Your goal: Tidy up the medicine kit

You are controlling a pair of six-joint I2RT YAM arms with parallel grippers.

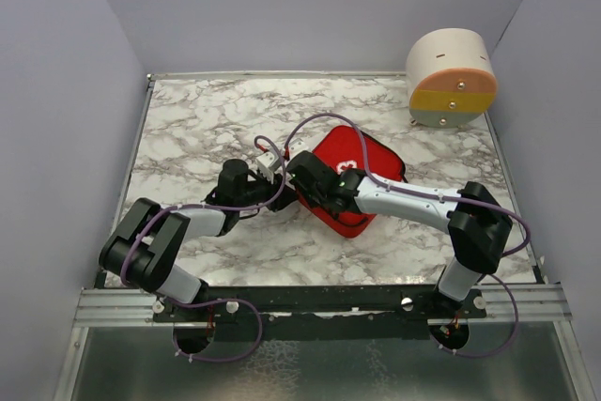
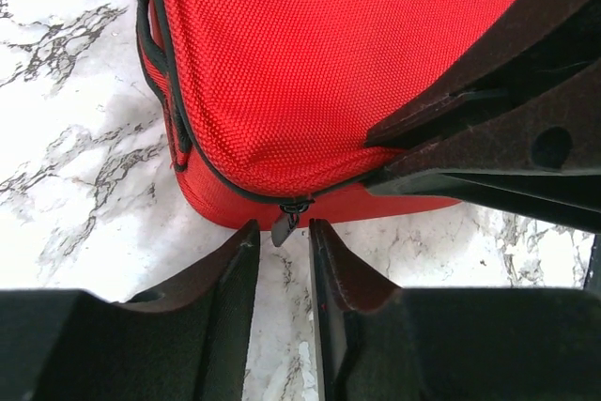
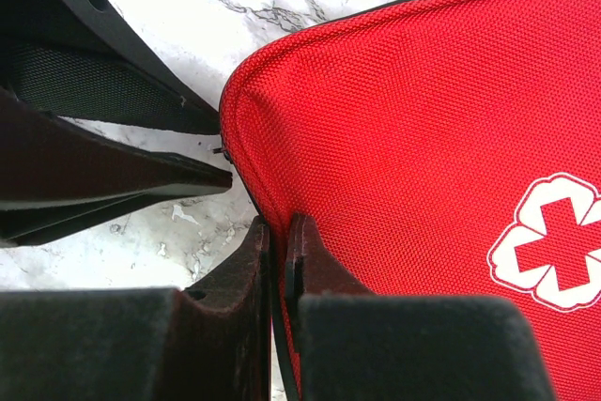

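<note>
The red medicine kit [image 1: 352, 152] lies on the marble table with a white cross emblem, its corner toward the left. My right gripper is shut on the red fabric edge of that corner, in the right wrist view. My left gripper stands part open just short of the dark zipper pull [image 2: 286, 224] that hangs below the medicine kit's rim, the pull lying between or just beyond its fingertips. In the top view both grippers meet at the medicine kit's left corner, largely hidden by the arms.
A rounded cabinet [image 1: 451, 77] with coloured drawers stands at the back right. The marble table [image 1: 197, 110] is clear at the back left. Grey walls enclose both sides.
</note>
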